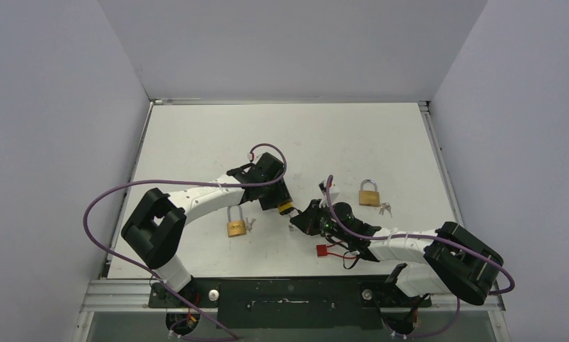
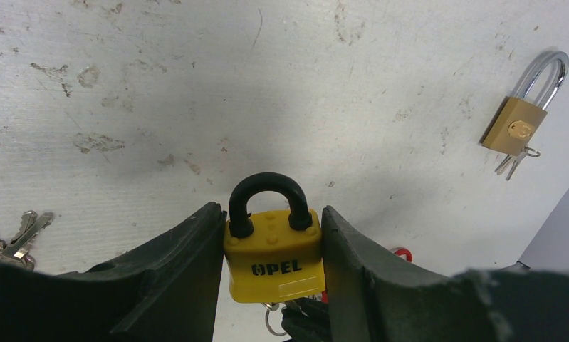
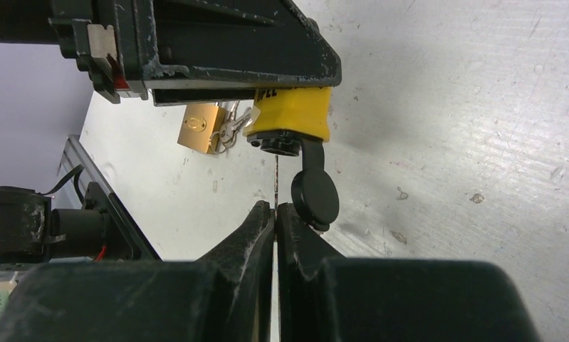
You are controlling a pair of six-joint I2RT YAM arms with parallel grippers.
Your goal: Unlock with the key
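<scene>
My left gripper is shut on a yellow padlock (image 2: 275, 258) with a black shackle, both shackle legs in the body. From the right wrist view, the padlock's keyway (image 3: 280, 148) faces my right gripper, and its black cap (image 3: 315, 194) hangs open to the side. A thin key (image 3: 276, 178), seen edge-on, stands upright between the shut right fingers. The key's tip is right at the keyway; whether it is inside, I cannot tell. A key ring (image 2: 275, 326) shows below the padlock in the left wrist view.
A brass padlock (image 1: 369, 197) with keys (image 1: 385, 209) lies at the right, another brass padlock (image 1: 236, 227) with keys (image 1: 250, 224) at the left. A red piece (image 1: 321, 251) lies near the front by the right arm. The back of the table is clear.
</scene>
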